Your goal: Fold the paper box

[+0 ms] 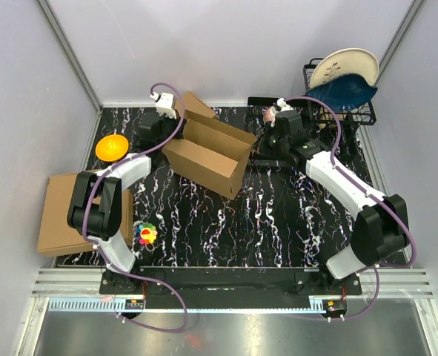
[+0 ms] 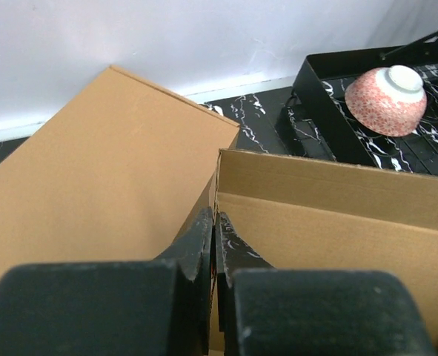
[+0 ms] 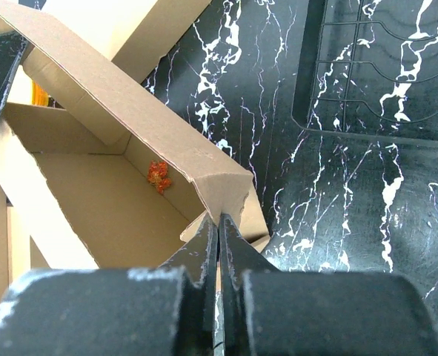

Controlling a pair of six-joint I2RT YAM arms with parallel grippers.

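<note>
The open brown paper box (image 1: pixel 202 165) stands tilted across the middle of the counter. Its far left corner, a thin cardboard edge, runs between the fingertips of my left gripper, which is shut on it. At the right-hand corner, where wall and folded flap (image 3: pixel 224 194) meet, my right gripper is shut on the cardboard. From above, both grippers sit at opposite ends of the box, and arms partly cover their tips. Inside, a bare floor (image 3: pixel 100 215) shows with a small orange-red patch (image 3: pixel 159 176). A closed cardboard box lies beyond the left corner.
Another cardboard box (image 1: pixel 64 215) lies at the left, near a yellow bowl (image 1: pixel 112 147) and a flower-shaped toy (image 1: pixel 147 233). A dish rack (image 1: pixel 367 113) holding plates stands back right, with a patterned bowl (image 2: pixel 385 100) beside it. The front counter is clear.
</note>
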